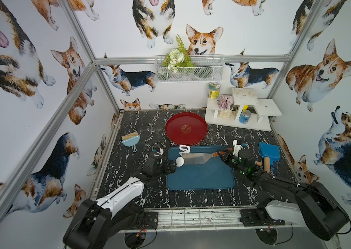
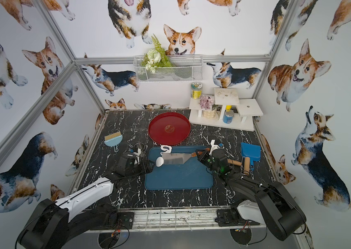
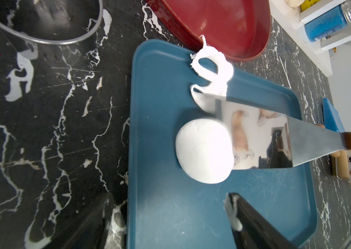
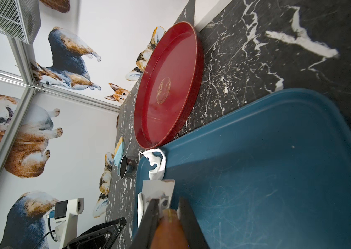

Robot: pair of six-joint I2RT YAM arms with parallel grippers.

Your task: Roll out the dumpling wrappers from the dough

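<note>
A flattened round piece of white dough (image 3: 203, 151) lies at the left end of the blue tray (image 3: 171, 215). Against its right side is the metal blade of a scraper (image 3: 262, 137); whether the blade reaches under it is hard to tell. My right gripper is shut on the scraper's brown wooden handle (image 4: 169, 234). My left gripper is part open, its fingers (image 3: 235, 211) apart on the near side of the dough with nothing between them. A looped strip of white dough (image 3: 215, 70) rests by the tray's far edge, near the blade's corner.
Behind the tray stands a round red tray (image 1: 186, 127). A rolling pin (image 1: 266, 164) and blue dustpan (image 1: 269, 151) lie at the right; a brush (image 1: 130, 140) is at the left. A metal-rimmed cup (image 3: 42, 25) stands beyond the left gripper. The tray's near half is clear.
</note>
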